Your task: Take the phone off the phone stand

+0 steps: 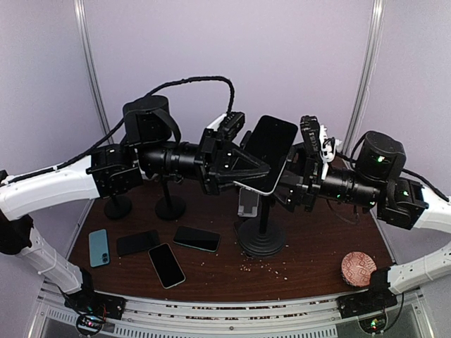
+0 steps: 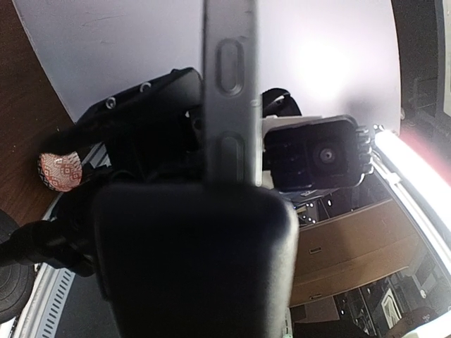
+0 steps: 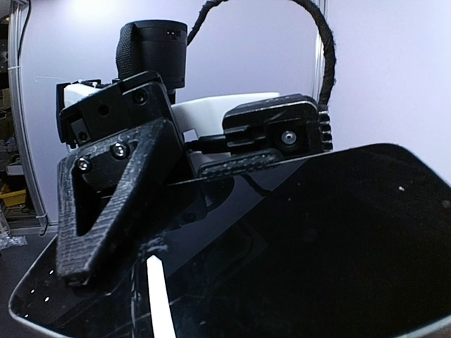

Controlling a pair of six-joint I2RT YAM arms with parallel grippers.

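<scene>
The phone (image 1: 273, 142) is held up tilted in front of the phone stand, dark screen facing the viewer. My left gripper (image 1: 248, 169) is shut on its left edge; one finger (image 3: 106, 211) crosses the screen in the right wrist view. Side buttons line the phone's rim (image 2: 230, 105) in the left wrist view. Below the phone show the stand's pole and round black base (image 1: 261, 238); the stand's upper part is hidden behind it, so their contact cannot be told. My right gripper (image 1: 285, 186) is open at the phone's right edge, its fingertips partly behind it.
Several phones lie front left, among them a blue one (image 1: 99, 248) and a black one (image 1: 167, 265). Two more black stand bases (image 1: 170, 207) stand at the back left. A patterned round object (image 1: 358, 269) sits front right. Small crumbs lie before the stand.
</scene>
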